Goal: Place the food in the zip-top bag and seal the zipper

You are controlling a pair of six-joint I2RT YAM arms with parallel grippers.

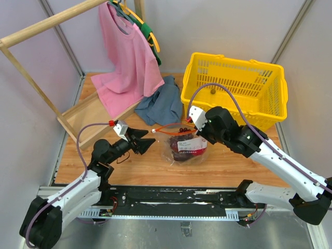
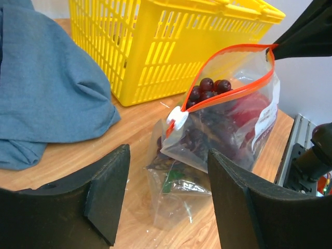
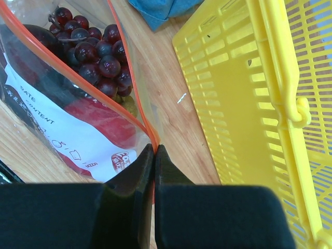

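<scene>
The clear zip top bag [image 1: 182, 147] stands on the table with grapes [image 3: 98, 57] and other dark and red food inside. Its orange zipper [image 2: 231, 95] gapes apart in the middle, and a white slider [image 2: 178, 118] sits at the left end. My right gripper is shut on the bag's right top corner, where both orange strips come together. My left gripper stands open to the left of the bag, its fingers [image 2: 108, 192] apart with nothing gripped. In the left wrist view the slider end lies just beyond the gap between those fingers.
A yellow basket [image 1: 233, 88] stands close behind and right of the bag. Blue-grey cloth [image 1: 161, 104] lies behind, beside a wooden rack with a hanging pink shirt [image 1: 124, 57]. Bare table [image 1: 140, 171] shows in front.
</scene>
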